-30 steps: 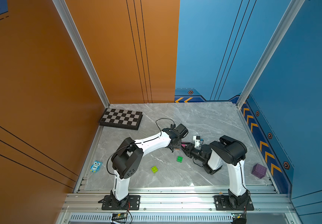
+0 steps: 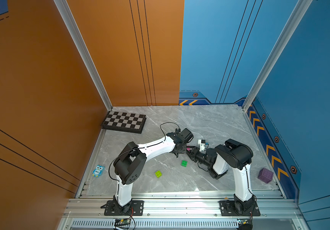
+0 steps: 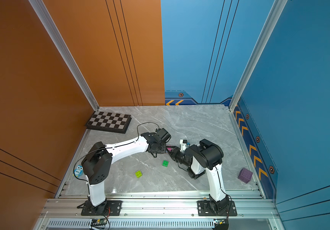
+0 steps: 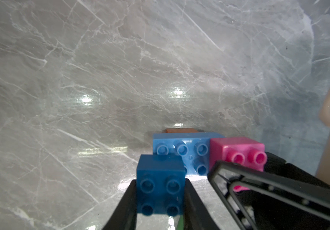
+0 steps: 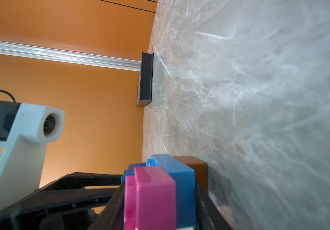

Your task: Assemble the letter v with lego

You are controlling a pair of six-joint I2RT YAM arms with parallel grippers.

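In the left wrist view a dark blue brick (image 4: 160, 164) sits between the fingers of my left gripper, which is shut on it. It overlaps the front left part of a lighter blue brick (image 4: 187, 140); touching or apart, I cannot tell. A pink brick (image 4: 235, 147) stands on that brick's right end, and a brown brick (image 4: 181, 130) peeks out behind and below. My right gripper is shut on the pink brick (image 5: 155, 199) and blue brick (image 5: 184, 191) stack, with the brown brick (image 5: 195, 168) beneath.
A green brick (image 2: 184, 163) and a lime brick (image 2: 158, 173) lie loose in front. The chessboard (image 2: 124, 120) is at back left, an owl toy (image 2: 98, 171) at left, a purple box (image 2: 265, 175) at right. The back right of the table is clear.
My left gripper has shifted very slightly to the right, over the stack. The right arm and the loose bricks stay where they were.
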